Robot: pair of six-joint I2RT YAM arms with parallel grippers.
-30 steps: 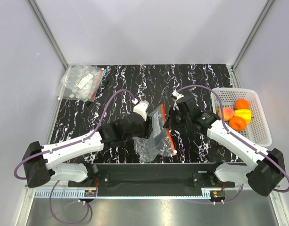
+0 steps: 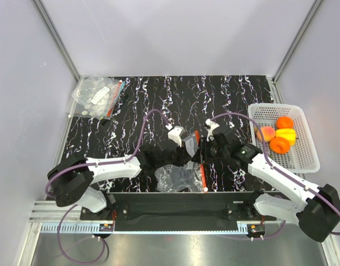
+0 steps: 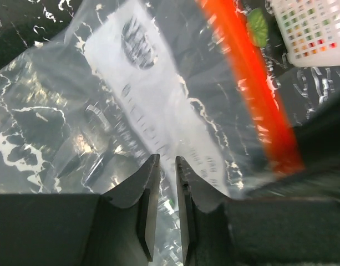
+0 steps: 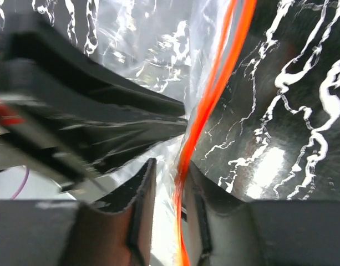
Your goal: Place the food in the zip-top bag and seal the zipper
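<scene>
A clear zip bag (image 2: 172, 177) with an orange zipper strip (image 4: 208, 100) lies at the front middle of the black marble mat, both grippers over it. My left gripper is over the plastic and its white label (image 3: 142, 72), its fingertips a little apart. My right gripper is at the orange zipper, which runs between its fingertips; whether it grips it is unclear. The left gripper's dark fingers reach beside the zipper in the right wrist view. Food pieces, orange (image 2: 279, 145), yellow (image 2: 286, 134) and peach-coloured, lie in a white basket (image 2: 305, 160).
Another clear bag (image 2: 95, 97) with an orange strip lies at the back left. The back middle of the mat (image 2: 181, 94) is clear. The basket stands at the right edge.
Both arms have shifted compared with a second ago, the right one slightly down and to the right. The bag's orange strip has shifted slightly with them.
</scene>
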